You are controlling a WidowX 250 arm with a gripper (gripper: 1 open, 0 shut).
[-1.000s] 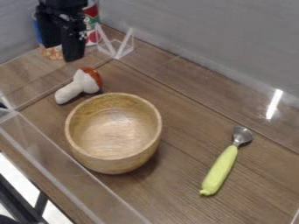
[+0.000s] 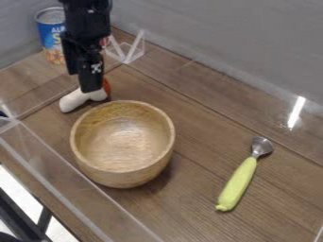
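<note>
My black gripper [image 2: 91, 74] hangs open at the upper left, its fingers low over a white object with a reddish-orange top [image 2: 78, 97], which it partly hides. A wooden bowl [image 2: 124, 161] sits just in front of them. At the right lies a pale yellow-green handled utensil [image 2: 237, 181] with a metal end.
A blue-and-orange can [image 2: 52, 36] stands behind the gripper at the back left, beside a clear plastic or wire-like item. The middle and back right of the wooden counter [image 2: 228, 104] are clear. A counter edge runs along the lower left.
My gripper has come down and forward from the back, over the white object, which it now partly covers. The bowl and utensil have stayed put.
</note>
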